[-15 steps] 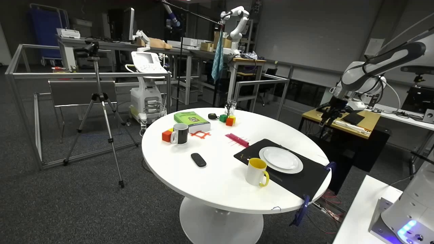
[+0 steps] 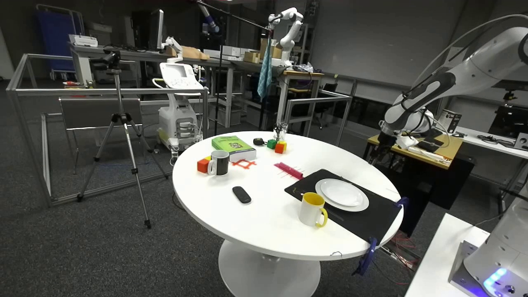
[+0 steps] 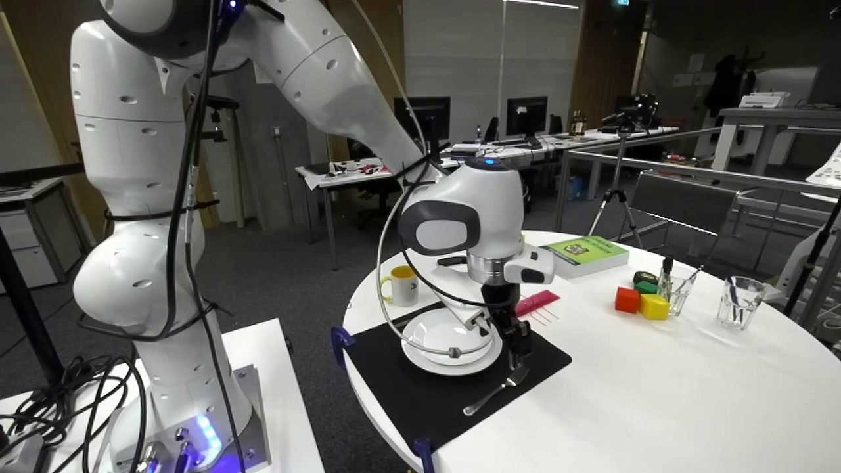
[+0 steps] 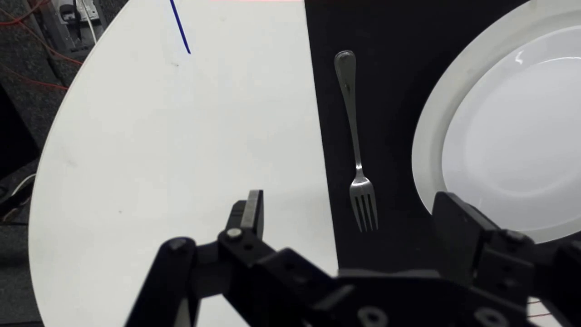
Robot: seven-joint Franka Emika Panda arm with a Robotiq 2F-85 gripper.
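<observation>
A silver fork (image 4: 355, 125) lies on the black placemat (image 4: 389, 32), its tines toward my gripper in the wrist view. My gripper stands open, fingers wide apart, with nothing between its pads; the fork's tines show in the space between the fingertips. To the right of the fork in that view sit stacked white plates (image 4: 512, 131). From exterior view 2, the gripper (image 3: 518, 364) points down close to the fork (image 3: 497, 391), at the side of the plates; whether it touches the fork cannot be told. The fork does not show in exterior view 1.
A yellow-handled mug (image 2: 312, 208) stands at the placemat's edge. Farther off are a dark mug (image 2: 219, 162), a green book (image 2: 233, 148), coloured cubes (image 3: 628, 299) and glasses (image 3: 739, 303). Blue clamps (image 2: 366, 257) grip the table edge. White tabletop lies bare beside the placemat.
In exterior view 1 the arm and gripper have moved left and down. The objects on the table have not moved.
</observation>
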